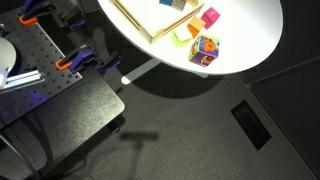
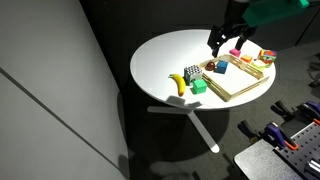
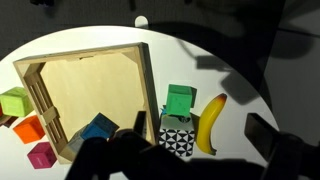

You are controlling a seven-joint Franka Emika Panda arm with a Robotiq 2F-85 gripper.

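Note:
My gripper stands open above the table, its two dark fingers wide apart at the lower left and right of the wrist view. No object shows held between them. Below the gap lie a green block (image 3: 180, 99), a black-and-white patterned cube (image 3: 177, 142) and a yellow banana (image 3: 210, 122). The wooden tray (image 3: 151, 98) lies to the left in this view, with a blue block (image 3: 98, 127) in its corner. In exterior view 2 the dark gripper hangs over the tray's far side, clear of the tabletop.
Beyond the tray lie an orange block (image 3: 29, 129), a pink block (image 3: 42, 155) and a yellow-green block (image 3: 15, 102). A colourful patterned cube (image 1: 204, 50) sits near the edge of the round white table (image 1: 252, 32). The table's left part is bare in exterior view 2.

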